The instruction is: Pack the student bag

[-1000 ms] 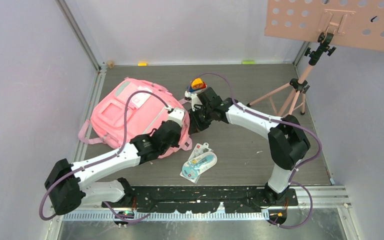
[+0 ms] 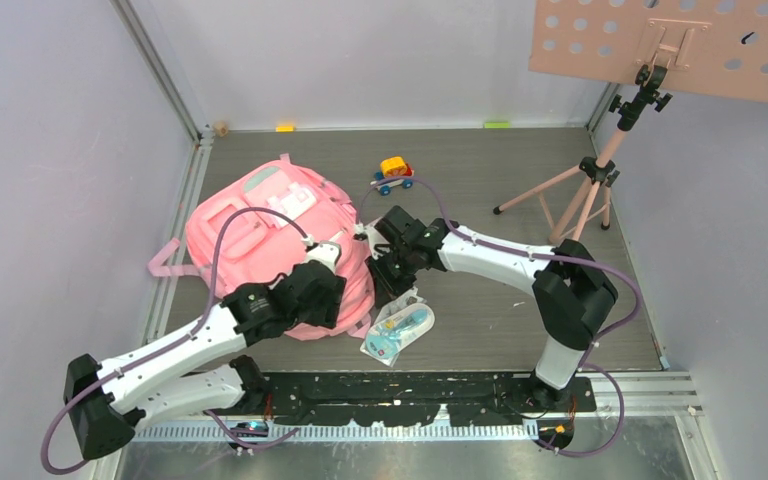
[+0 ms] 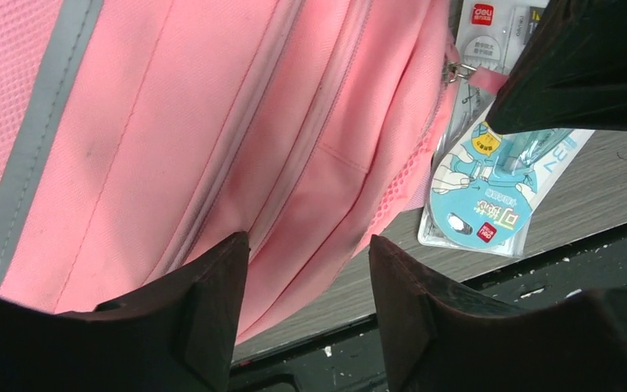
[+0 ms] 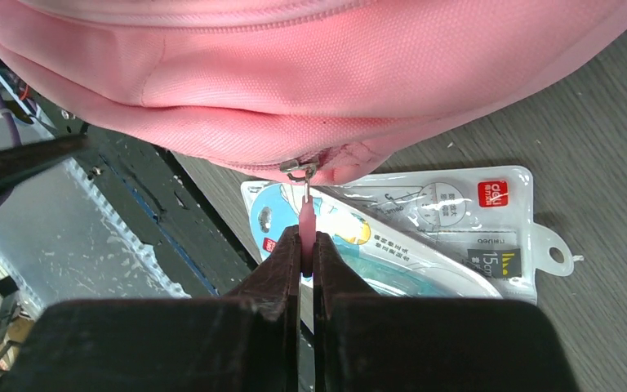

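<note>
The pink student bag (image 2: 245,240) lies on the floor at left, its rounded side bulging toward the front. My right gripper is shut on a pink zipper pull (image 4: 307,214) that hangs from a metal slider at the bag's edge. Over the bag's front side is my left gripper, its fingers part open and apart, with pink fabric showing beyond the gap and nothing clearly held. Two flat clear packs lie on the floor by the bag: a blue-and-white stationery pack (image 2: 400,328) and, partly beneath it, a ruler pack (image 4: 490,216).
A toy car (image 2: 393,175) stands behind my right arm. At right, a pink tripod (image 2: 590,185) carries a perforated board (image 2: 700,50). Free floor lies between the packs and the tripod. The dark front rail (image 2: 395,390) borders the floor.
My right gripper has come toward the front, close to the packs. The left gripper has shifted left and frontward. The bag's front right side has slid frontward too.
</note>
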